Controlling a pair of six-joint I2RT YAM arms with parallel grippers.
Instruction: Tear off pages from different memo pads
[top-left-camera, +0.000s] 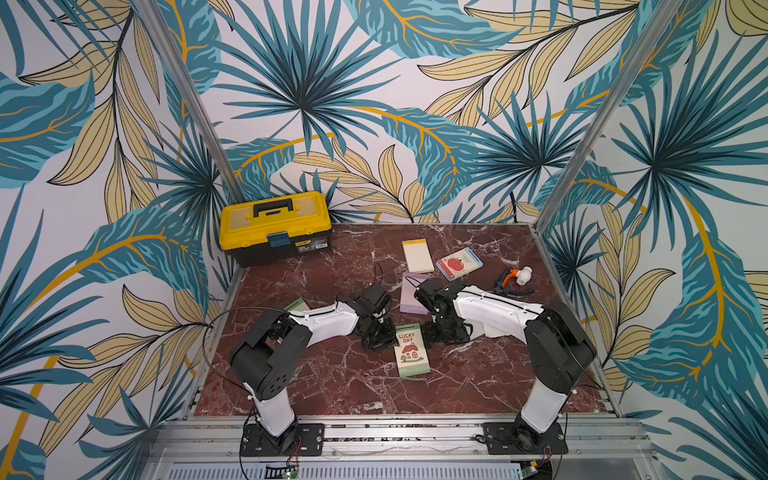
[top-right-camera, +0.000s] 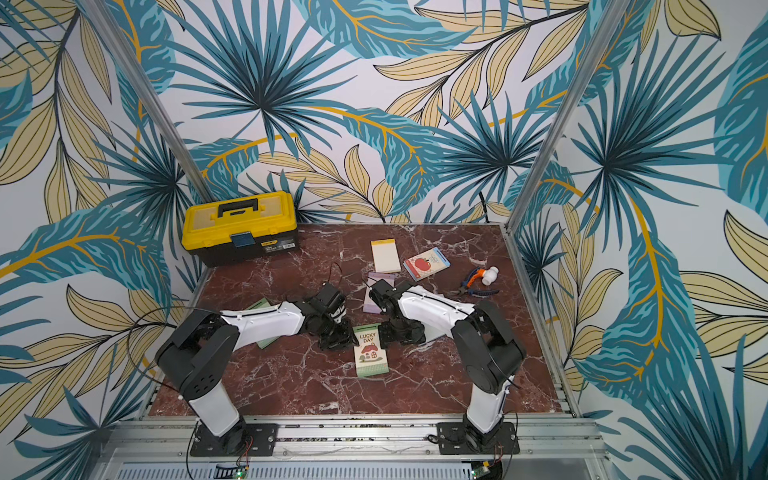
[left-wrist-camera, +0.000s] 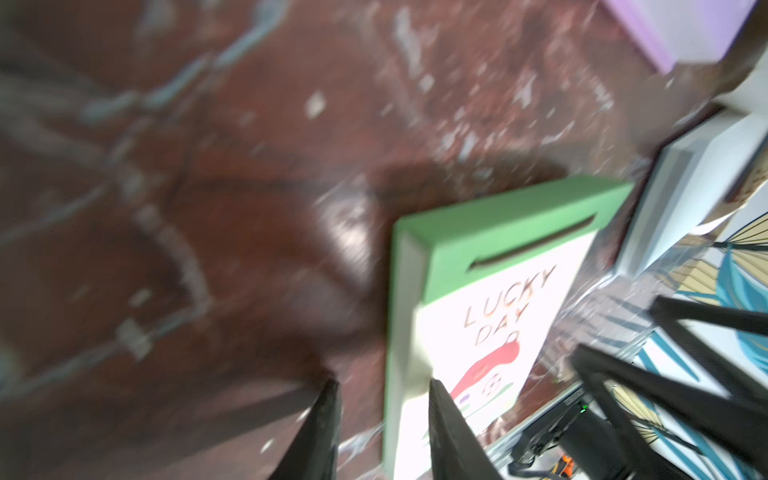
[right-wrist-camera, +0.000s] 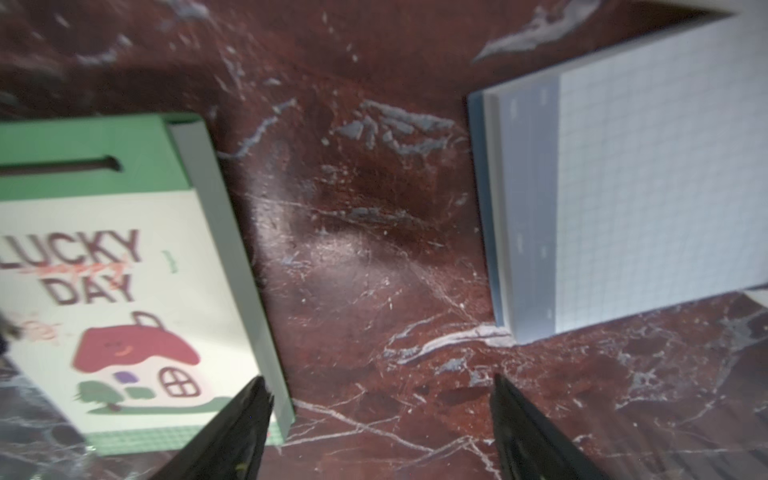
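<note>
The green-and-white "LUCKY DAY" memo pad (top-left-camera: 412, 352) lies flat near the table's middle front, between my two grippers. In the left wrist view, my left gripper has its fingers apart, close to the left long edge of the memo pad (left-wrist-camera: 496, 320); whether they touch it I cannot tell. My right gripper is wide open with bare marble showing between its fingers. In its wrist view the memo pad (right-wrist-camera: 120, 280) lies to the left, and a grid-paper pad (right-wrist-camera: 656, 184) with a blue-grey band lies to the right.
Behind my right gripper sits a lilac pad (top-left-camera: 412, 296). Farther back are a cream pad (top-left-camera: 417, 256) and an apple-cover pad (top-left-camera: 460, 263). Orange-handled pliers (top-left-camera: 509, 277) lie at right; a yellow toolbox (top-left-camera: 276, 228) stands back left. The front table strip is clear.
</note>
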